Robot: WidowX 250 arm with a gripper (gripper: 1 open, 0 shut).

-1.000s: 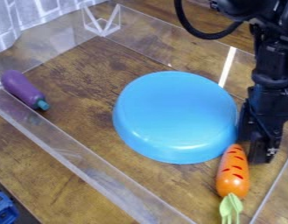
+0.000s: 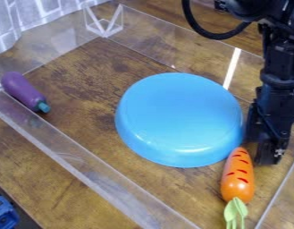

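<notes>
The black gripper (image 2: 264, 141) is low at the right edge, just beside a large blue dome-shaped object (image 2: 178, 119), which looks like an upturned bowl or plate. An orange toy carrot (image 2: 238, 177) with a pale green top lies below the blue object, left of and below the gripper. The fingertips are dark and crowded together, so whether they are open or shut is unclear.
A purple toy eggplant (image 2: 24, 90) lies at the far left by a clear plastic wall. Bare wooden floor (image 2: 78, 89) surrounds the blue object on the left. A blue item (image 2: 1, 213) sits at the lower left corner outside the wall.
</notes>
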